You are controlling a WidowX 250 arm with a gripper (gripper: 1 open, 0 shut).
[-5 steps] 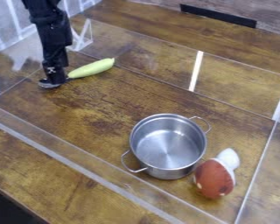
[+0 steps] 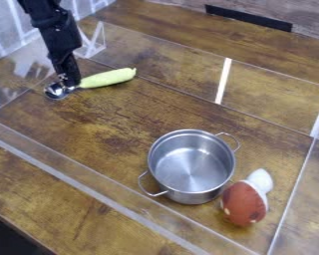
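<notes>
My black gripper (image 2: 67,78) is low at the upper left, shut, over a small shiny metal object (image 2: 59,91), which is a spoon head. Whether it touches that object is too small to tell. The pale green handle of the spoon lies just to the right of the gripper. A steel pot (image 2: 190,163) with two wire handles stands at the lower middle, empty.
A red and white toy object (image 2: 245,203), perhaps a mushroom, lies right of the pot. Clear edging runs around the wooden table (image 2: 149,105). The middle and upper right of the surface are free.
The gripper and arm have shifted slightly and uncovered more of the shiny metal object. The handle has shifted slightly to the right; the pot and red object look unchanged.
</notes>
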